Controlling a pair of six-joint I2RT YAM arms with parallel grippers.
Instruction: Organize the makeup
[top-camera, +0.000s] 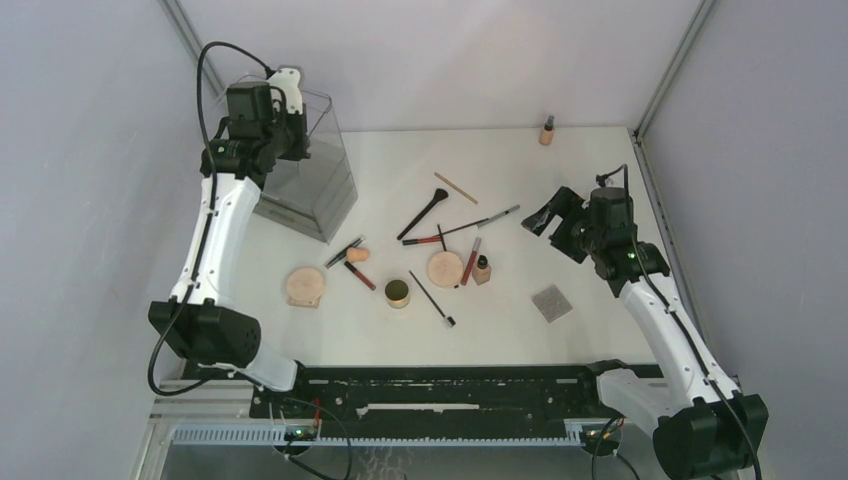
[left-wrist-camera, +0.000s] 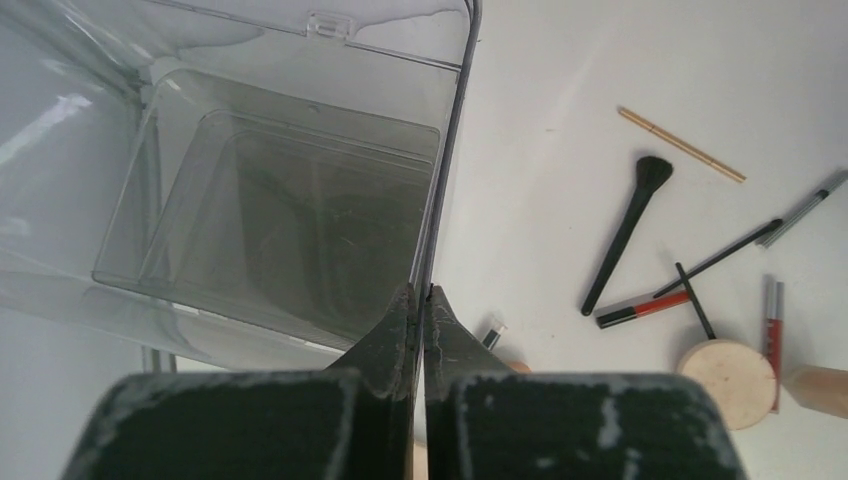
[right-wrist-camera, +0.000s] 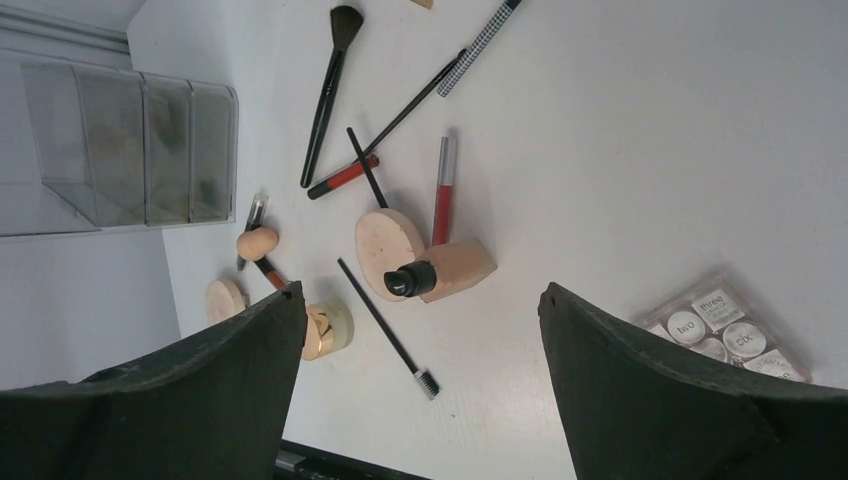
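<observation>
A clear acrylic organizer (top-camera: 318, 205) stands at the table's back left. My left gripper is shut at its right rim; whether the rim is between the fingertips is unclear. My right gripper hangs open over the right side. Scattered in the middle are a black brush (left-wrist-camera: 627, 222), a wooden stick (left-wrist-camera: 681, 142), pencils, red-tubed lip products (right-wrist-camera: 442, 205), a spoolie (top-camera: 430, 297), a round compact (top-camera: 445, 270), a foundation bottle (right-wrist-camera: 458, 268), a gold-rimmed jar (top-camera: 396, 293) and a sponge (top-camera: 357, 255). Another compact (top-camera: 305, 283) lies front left.
A small square palette (top-camera: 551, 303) lies at the front right, and another bottle (top-camera: 547, 131) stands at the back right. Walls enclose the table at the back and sides. Bare table surrounds the palette and the back right bottle.
</observation>
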